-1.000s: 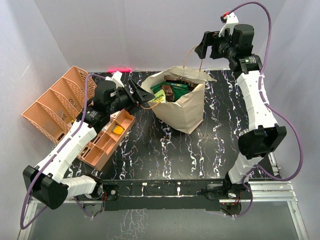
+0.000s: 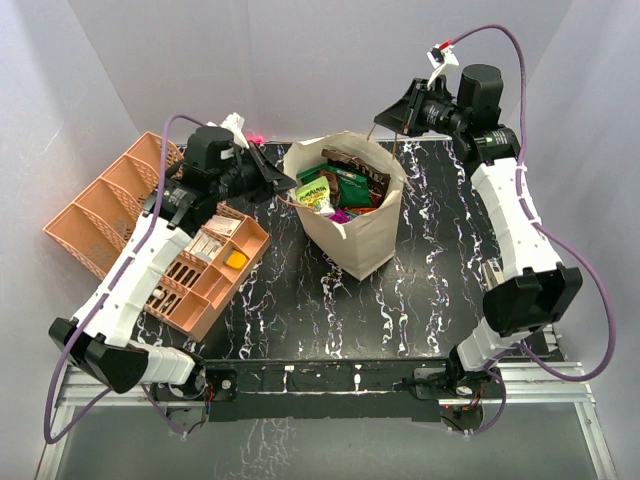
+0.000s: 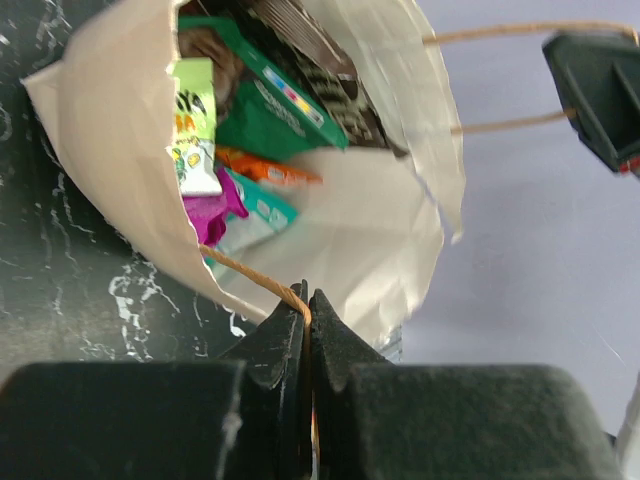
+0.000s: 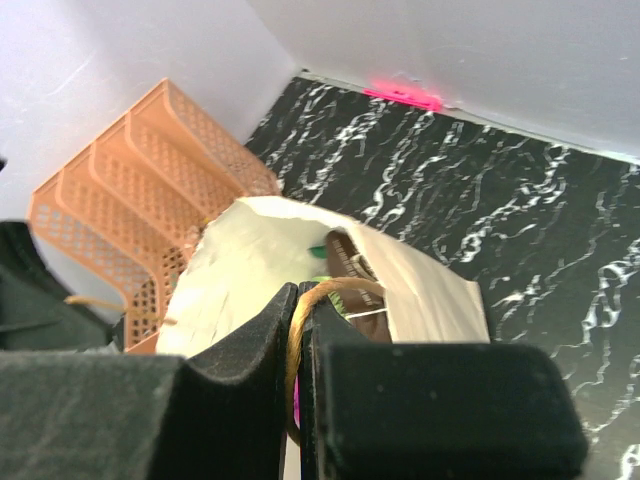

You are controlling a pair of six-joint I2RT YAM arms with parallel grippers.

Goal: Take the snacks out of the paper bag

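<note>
A beige paper bag stands on the table between the arms, its mouth spread wide. Inside lie a green snack pack, a yellow-green pack, a dark brown pack, and lower down a purple pack and an orange pack. My left gripper is shut on the near rope handle. At the far right rim, my right gripper is shut on the other handle. The deepest contents are hidden.
An orange compartment rack fills the left of the table and holds a yellow item. Black marbled table is bare in front of the bag and to its right. Grey walls close off the back and sides.
Both grippers have gone from open to shut on the handles. The right gripper has moved forward and leftward. The bag has shifted a little left and its far flap has lifted, widening the mouth.
</note>
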